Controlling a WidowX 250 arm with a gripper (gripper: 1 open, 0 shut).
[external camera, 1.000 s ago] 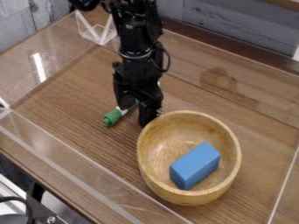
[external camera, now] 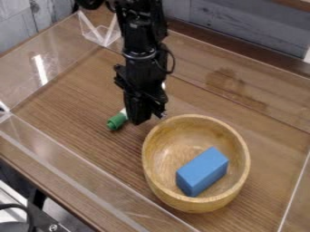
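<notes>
My black gripper (external camera: 140, 111) hangs low over the wooden table, just right of a small green and white tube-like object (external camera: 116, 120), which it partly hides. I cannot clearly see its fingertips or anything held between them. A wooden bowl (external camera: 168, 191) with a blue block (external camera: 202, 172) inside sits to the front right, just below the gripper.
The table (external camera: 255, 109) has free room to the right and at the left. A pale walled edge runs along the back, and a dark gap with cables lies beyond the front left edge.
The gripper has risen slightly and drawn back from above the bowl's rim. The green object and the bowl look unmoved.
</notes>
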